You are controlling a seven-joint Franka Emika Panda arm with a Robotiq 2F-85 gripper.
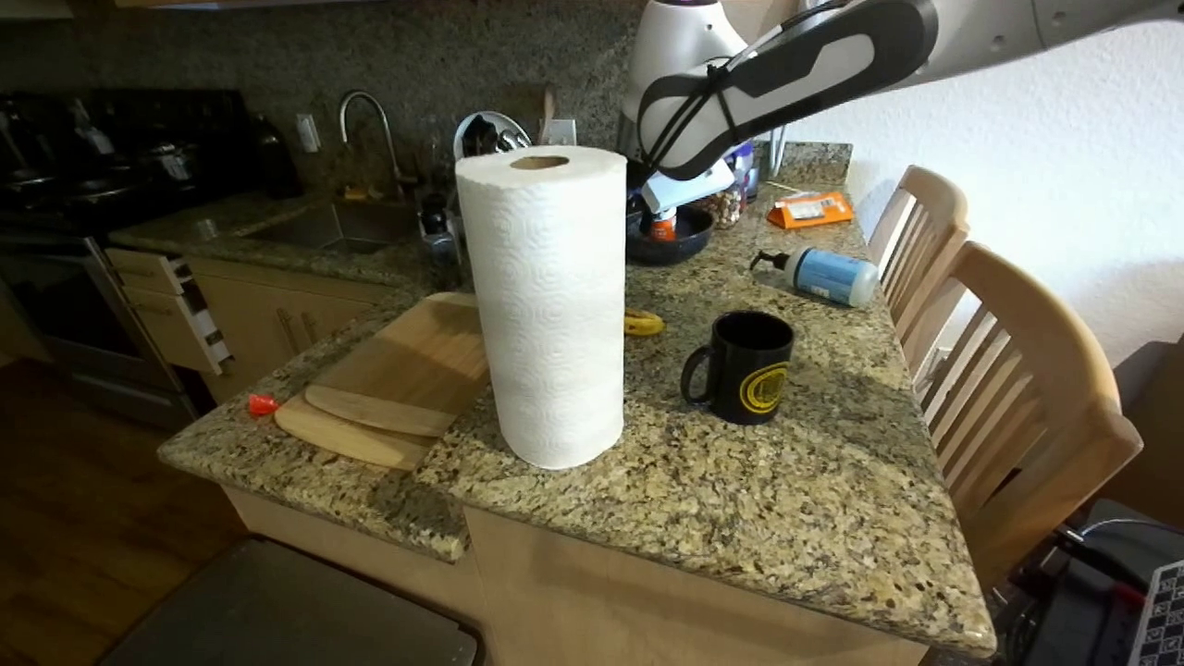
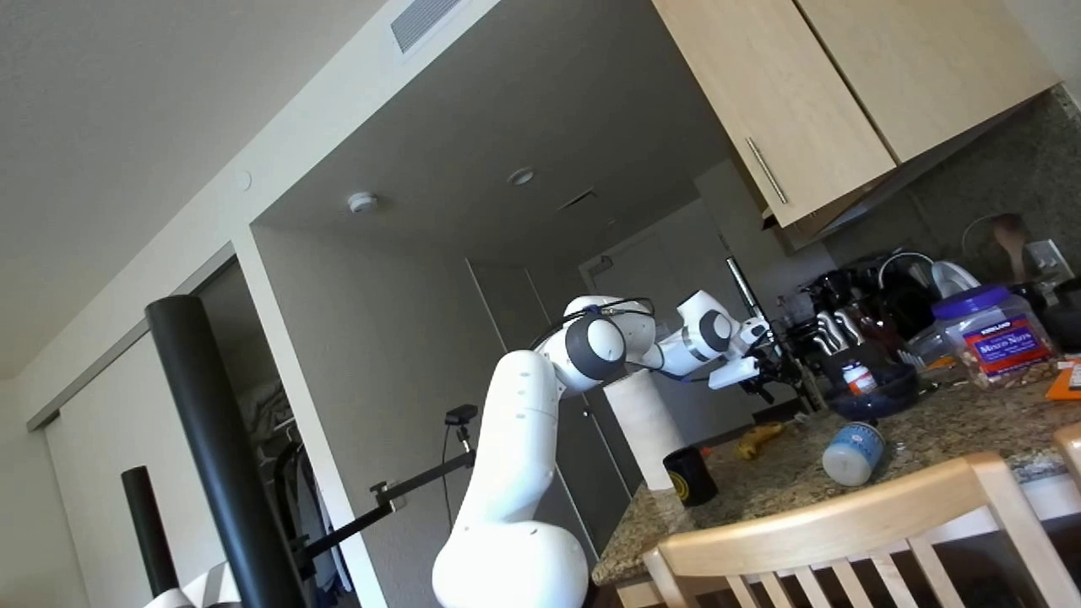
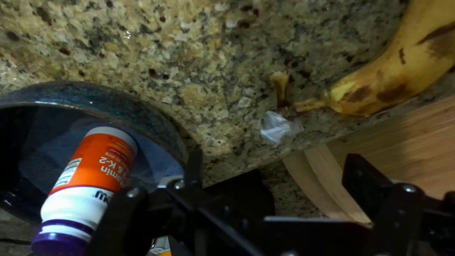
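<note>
My gripper is open in the wrist view, its dark fingers (image 3: 360,177) wide apart and nothing held between them. To its left, a white and orange vitamin bottle (image 3: 102,164) with a purple cap leans in a dark blue bowl (image 3: 91,96). A spotted yellow banana (image 3: 396,79) lies on the granite at the upper right, with a scrap of clear plastic (image 3: 275,127) by its stem. Exterior view 1 hides the fingertips behind the paper towel roll (image 1: 549,322). In exterior view 2 the gripper (image 2: 778,380) hangs above the counter, left of the bowl (image 2: 879,397).
A black mug (image 1: 752,366) stands right of the towel roll. Farther back lie a blue-labelled pump bottle (image 1: 827,277) and an orange packet (image 1: 810,209). Wooden cutting boards (image 1: 411,355) lie left of the roll. The counter's front right is clear.
</note>
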